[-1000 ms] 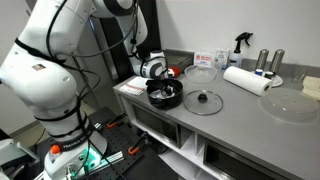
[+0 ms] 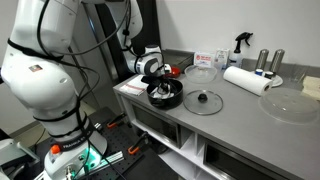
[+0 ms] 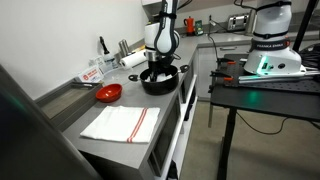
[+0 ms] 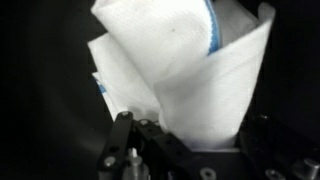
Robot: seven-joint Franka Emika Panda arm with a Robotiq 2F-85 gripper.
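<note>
A white cloth point(image 4: 160, 45) with a blue stripe fills the middle of the wrist view, bunched and folded. My gripper is shut on it, and the cloth rises from between the fingers. In exterior view 1 the gripper points down into a black pan point(image 2: 178, 103) on the counter, with white cloth showing inside the rim. From the other side, the same pan point(image 3: 158, 88) has the cloth point(image 3: 160, 76) in it under the gripper. The fingertips themselves are too small to make out in both exterior views.
A glass lid point(image 2: 204, 103) lies right of the pan. Farther along are a paper towel roll point(image 2: 246, 80) and clear containers point(image 2: 290, 104). A red bowl point(image 3: 109, 93) and a flat white towel with red stripes point(image 3: 115, 122) lie on the pan's other side. The right front counter is clear.
The arm over the pan has shifted slightly left and up in exterior view 1. The pan and the lid have stayed put.
</note>
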